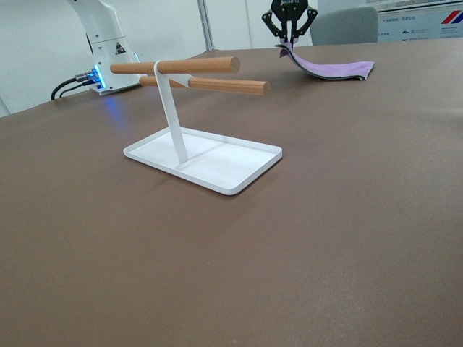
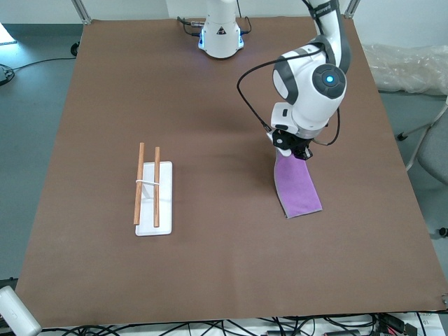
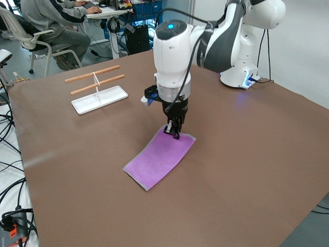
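A purple cloth (image 2: 297, 185) lies on the brown table, its far end raised where my black gripper (image 1: 289, 40) is shut on it, as the top view shows; the right view (image 3: 157, 159) shows the rest spread flat below the gripper (image 3: 172, 134). A white tray stand with two wooden bars (image 2: 164, 199) stands left of the cloth in the left view, apart from it.
The brown table (image 2: 231, 259) is mostly bare around both things. My arm's white base (image 2: 220, 38) with cables is at the back edge. A person sits at another desk beyond the table in the right view.
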